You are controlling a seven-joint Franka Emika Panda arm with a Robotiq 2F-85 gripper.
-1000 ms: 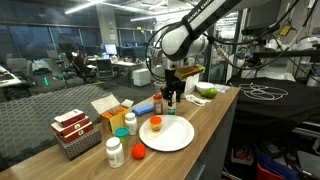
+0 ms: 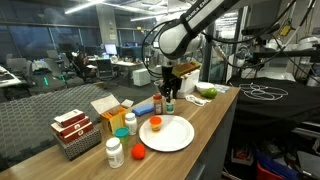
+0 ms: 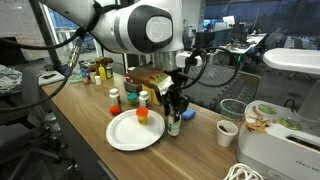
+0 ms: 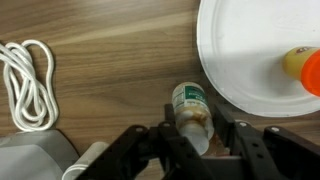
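A small bottle with a pale cap and a green-and-white label stands on the wooden table, close to the rim of a white plate. My gripper is over it, pointing down, with one finger on each side of its upper part. In exterior view 2 the bottle is upright below the gripper. Whether the fingers touch the bottle or leave a small gap is hard to make out. Exterior view 1 shows the same bottle behind the plate.
An orange-and-yellow cup is on the plate. A red ball and white jars lie left of it. A white cup, a blue item and a coiled white cord are nearby.
The gripper stays at the bottle, with at most a very slight shift. The bottle, plate and other objects look unmoved.
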